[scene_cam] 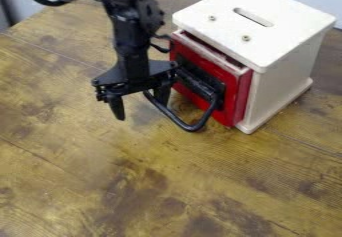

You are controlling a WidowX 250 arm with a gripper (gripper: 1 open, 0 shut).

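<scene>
A white wooden box (278, 61) with a slot on top stands at the right, its red front panel (238, 101) facing left. On that panel is a black plate with a large black loop handle (190, 123) reaching out and down. My black gripper (136, 95) hangs just left of the handle, fingers pointing down over the table. I cannot tell whether its fingers touch the handle or how far apart they stand.
The wooden table (94, 181) is bare across the left and front. A pale wall runs along the back edge.
</scene>
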